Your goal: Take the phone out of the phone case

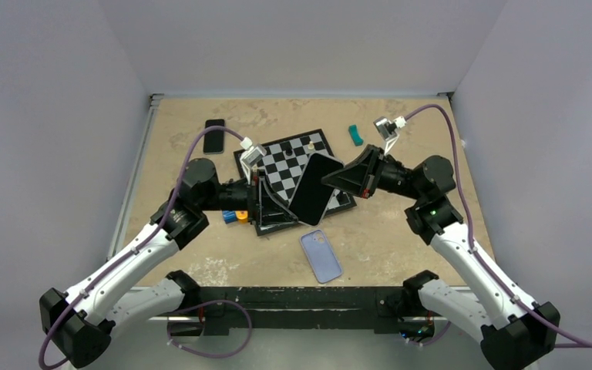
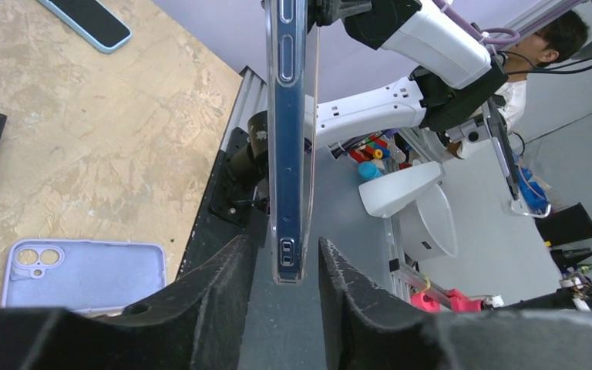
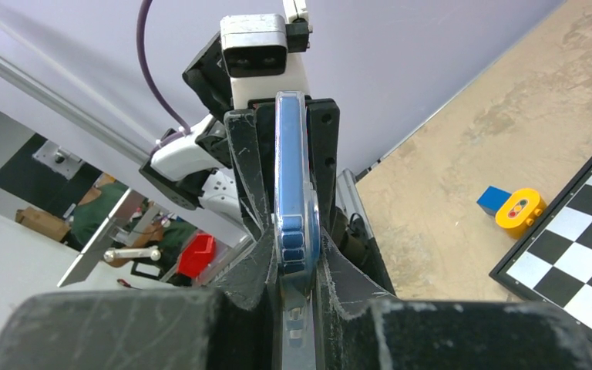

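Observation:
A blue phone [image 1: 308, 194] in a clear case hangs above the chessboard, screen up in the top view. My right gripper [image 1: 333, 180] is shut on it, and in the right wrist view the phone stands edge-on between the fingers. My left gripper [image 1: 289, 216] is at the phone's other end. In the left wrist view its fingertips [image 2: 333, 266] are parted, either side of the phone's end and not yet shut on it. A lilac phone case [image 1: 321, 256] lies empty on the table below.
The chessboard [image 1: 268, 230] with a few pieces lies under the arms. A second phone [image 1: 213, 136] lies at the back left, a teal piece [image 1: 355, 135] at the back right, blue and yellow toys [image 3: 519, 213] by the board's left edge. The table's front corners are clear.

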